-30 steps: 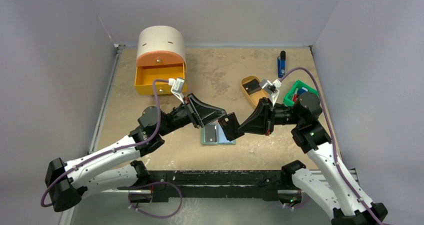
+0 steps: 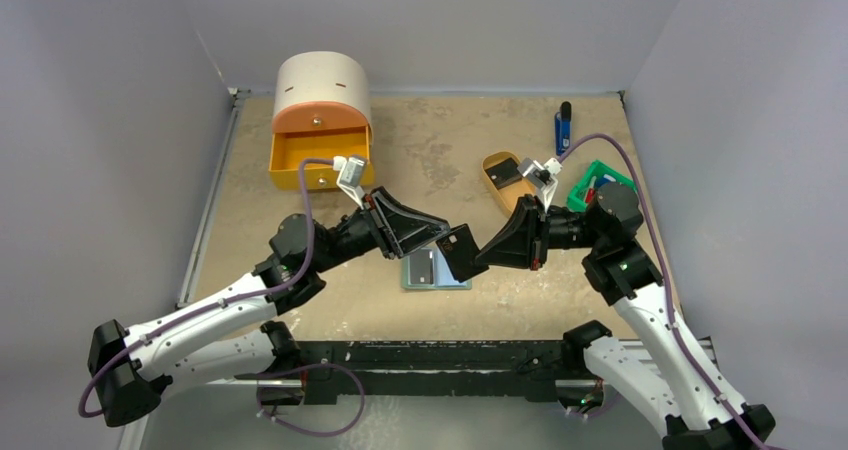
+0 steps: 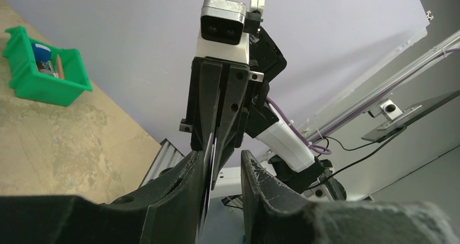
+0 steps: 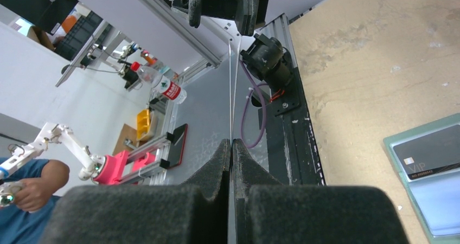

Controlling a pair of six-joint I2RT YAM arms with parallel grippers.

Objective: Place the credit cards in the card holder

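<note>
A black card [image 2: 461, 253] is held at one edge by my right gripper [image 2: 481, 261], above the table. In the right wrist view, the closed fingertips meet on it; the card [image 4: 233, 87] is edge-on, looking like two thin lines that part toward the far end. My left gripper is open at the card's other end, with the card edge [image 3: 206, 187] between its fingers, nearer the left one. Below lies the open card holder [image 2: 436, 284], pale green-edged with a blue pocket. A grey VIP card [image 4: 429, 151] sits in its left side.
An orange tray [image 2: 493, 158] with another dark card [image 2: 504, 172] stands behind the right gripper. A green bin [image 2: 577, 191] and a blue tool [image 2: 562, 130] are at the right; a rounded cabinet [image 2: 320, 78] with its yellow drawer open is back left. The table between the cabinet and the orange tray is clear.
Over the last second my left arm has drawn back very slightly to the left. The right arm and the card look unmoved.
</note>
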